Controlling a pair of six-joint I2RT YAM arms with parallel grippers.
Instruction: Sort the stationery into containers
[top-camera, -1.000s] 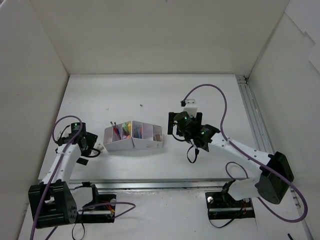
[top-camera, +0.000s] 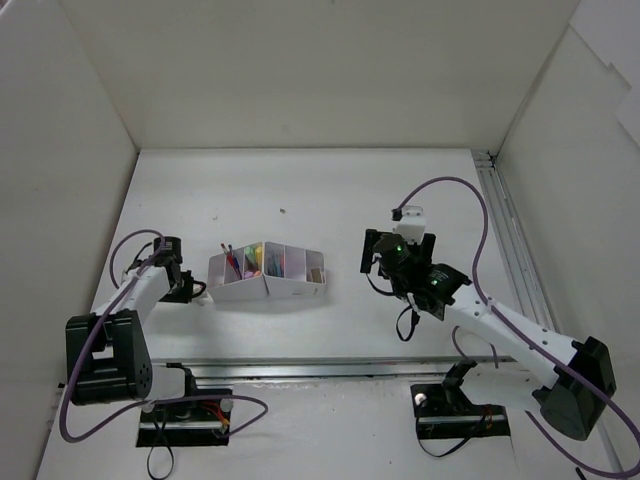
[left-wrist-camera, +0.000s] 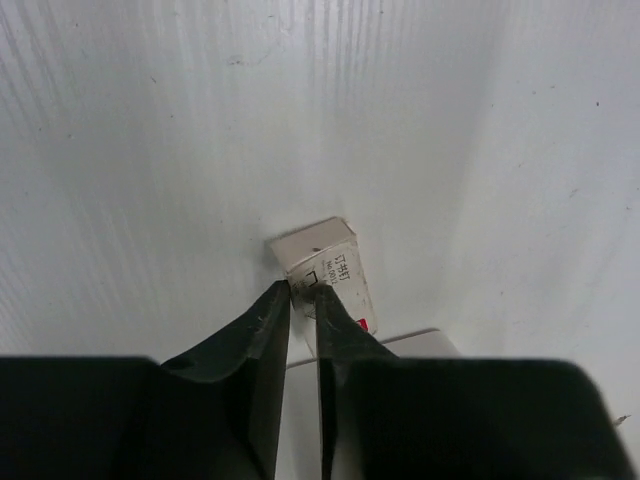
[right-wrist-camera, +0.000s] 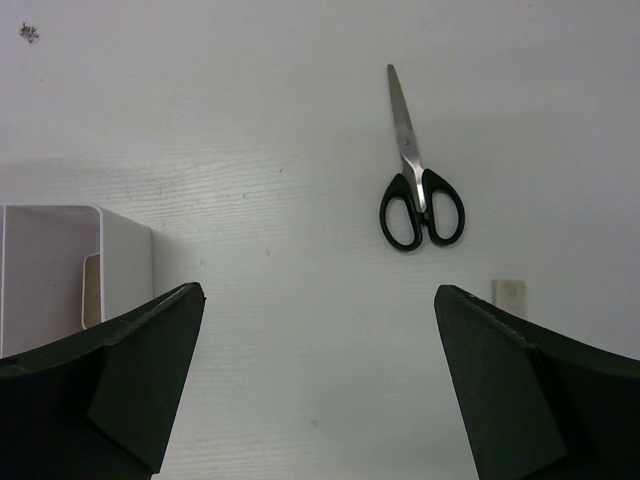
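A small boxed item with printed label (left-wrist-camera: 340, 285) lies on the table beside a pale object (left-wrist-camera: 420, 345); my left gripper is shut right at it, and whether anything is between the fingers is unclear. The divided white containers (top-camera: 240, 290) hold pens and other stationery at mid-table. My right gripper is open above the table, with black-handled scissors (right-wrist-camera: 420, 210) and a small pale block (right-wrist-camera: 509, 295) below it, and the container wall (right-wrist-camera: 125, 260) to its left.
The back of the table (top-camera: 300, 180) is mostly clear. Metal rails run along the front and right edges, and walls enclose the sides and back.
My left arm has moved toward the back of the table. My right gripper has moved to the right, still open.
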